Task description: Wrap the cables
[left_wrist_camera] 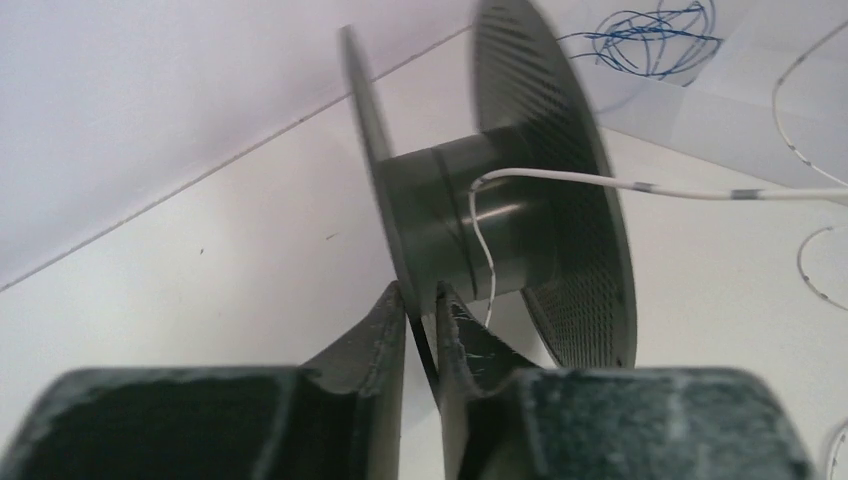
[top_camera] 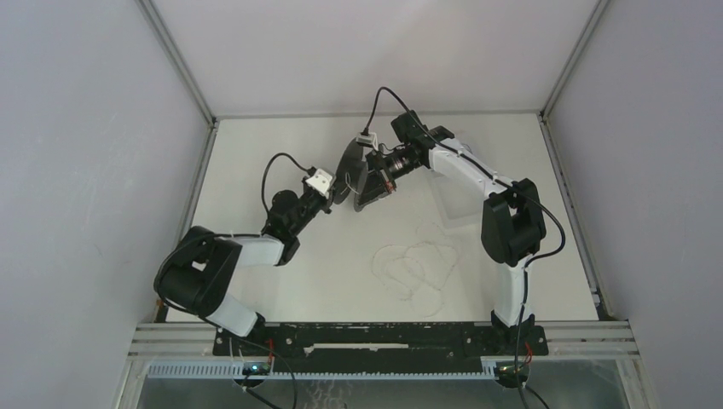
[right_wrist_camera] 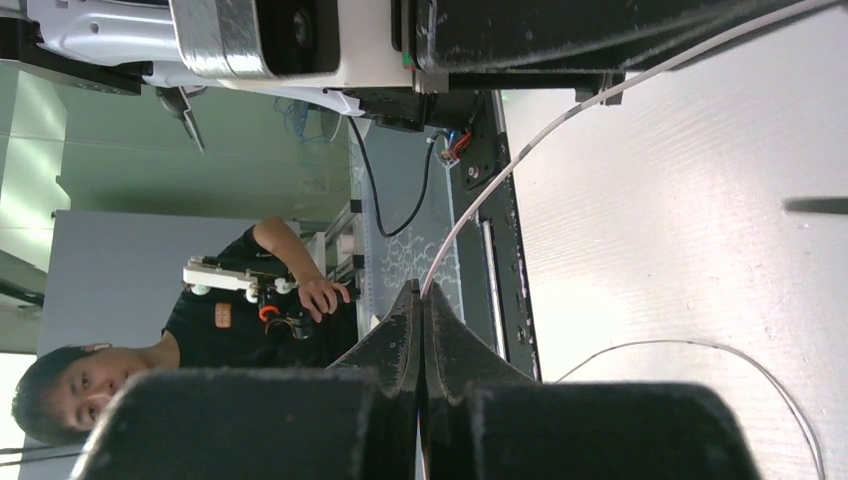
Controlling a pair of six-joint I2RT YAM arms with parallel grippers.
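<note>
A dark spool (left_wrist_camera: 512,215) with two wide flanges fills the middle of the left wrist view. A thin white cable (left_wrist_camera: 560,174) bends once over its hub and runs off to the right. The near flange's edge lies between the fingers of my left gripper, with a narrow gap showing beside the right finger. In the right wrist view, my right gripper is shut on the white cable (right_wrist_camera: 530,145), which passes between its fingertips. From above, the spool (top_camera: 348,175) sits between both arms, partly hidden by them. A loose length of cable (top_camera: 418,264) curls on the table.
At the right, a clear container (top_camera: 460,200) stands on the table; a blue cable bundle (left_wrist_camera: 655,42) shows near it in the left wrist view. White table (top_camera: 324,281) is bare at front left. A person (right_wrist_camera: 250,300) is visible beyond the table.
</note>
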